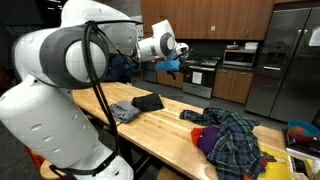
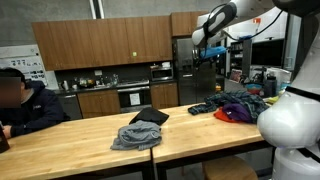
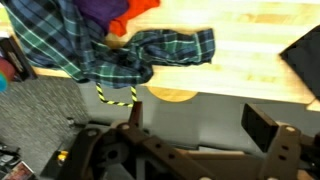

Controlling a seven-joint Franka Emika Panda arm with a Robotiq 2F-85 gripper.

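Observation:
My gripper is open and empty, high above the table. In the wrist view its two dark fingers stand wide apart, with the table edge and floor below. A dark green-blue plaid cloth (image 1: pixel 236 146) lies crumpled at the table's right end, one part stretching left. Under and beside it show a red cloth (image 1: pixel 196 133) and a purple cloth (image 1: pixel 209 140). Toward the left lie a black cloth (image 1: pixel 148 102) and a grey cloth (image 1: pixel 123 112), apart from the pile. The wrist view has the plaid cloth (image 3: pixel 125 72) at upper left and the black cloth (image 3: pixel 304 60) at right.
Bare wooden tabletop (image 1: pixel 160 130) lies between the black cloth and the pile. Yellow material (image 1: pixel 276 171) is beside the plaid cloth. A person (image 2: pixel 32 100) sits at the left in exterior view 2. Kitchen cabinets (image 2: pixel 105 49) and a fridge stand behind.

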